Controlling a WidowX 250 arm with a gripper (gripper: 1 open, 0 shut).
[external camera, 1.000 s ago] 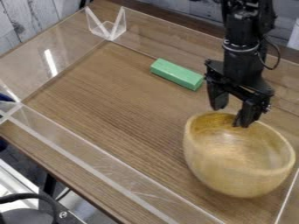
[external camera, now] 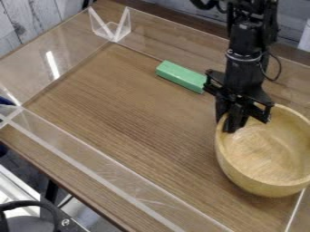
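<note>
My gripper [external camera: 235,112] is at the right, reaching down from the top of the view to the near-left rim of a large tan bowl [external camera: 260,156]. It is shut on that rim, though the fingertips are dark and hard to make out. A green block [external camera: 180,75] lies on the wooden table [external camera: 109,127], just left of the arm and apart from the bowl.
A clear plastic holder [external camera: 111,25] sits at the back left. The middle and left of the table are bare. Clear strips run along the left and front edges, with a dark cabled object [external camera: 27,220] at the bottom left corner.
The bowl has shifted to the right, with my gripper closing on its rim. The green block stays in place.
</note>
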